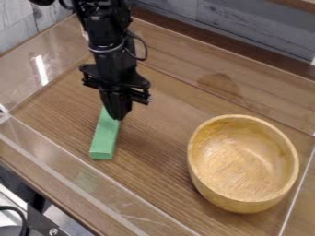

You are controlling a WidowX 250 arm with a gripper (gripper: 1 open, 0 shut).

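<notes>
A black robot gripper (117, 97) reaches down from the top left over the upper end of a green flat oblong object (105, 139) lying on the wooden table (154, 184). Whether its fingers hold the object or are open cannot be made out, as the dark housing hides the contact.
A large tan bowl (242, 162) sits on the right side of the table. The back of the table and the area between the object and the bowl are clear. A cable lies off the table's lower-left edge.
</notes>
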